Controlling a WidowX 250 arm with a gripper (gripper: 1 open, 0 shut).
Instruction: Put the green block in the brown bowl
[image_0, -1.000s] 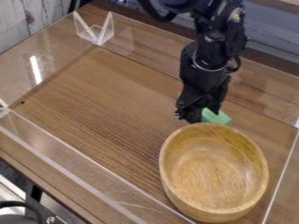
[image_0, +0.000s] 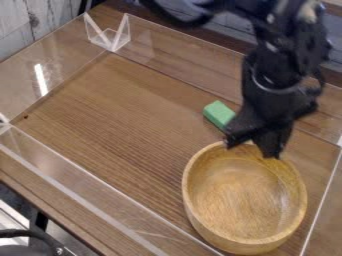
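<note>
The green block (image_0: 218, 115) lies on the table just behind the brown bowl. Only its left end shows; the black gripper covers the rest from this view. Round and empty, the brown bowl (image_0: 245, 205) sits at the front right. My gripper (image_0: 251, 147) points down over the bowl's far rim, to the right of the block's visible end. It looms large and looks raised above the table. I see nothing held at the tips of its fingers.
A clear wire-like rack (image_0: 108, 33) stands at the back left. The wooden table (image_0: 114, 120) is bare on the left and in the middle. Transparent walls edge the table at the left and front.
The fingers of my gripper closed behind the brown bowl but missed the green block, which is still on the table. My gripper has come nearer the camera and to the right, now over the bowl's far rim. It hides the right part of the block, whose left end now shows. The bowl has not moved.
</note>
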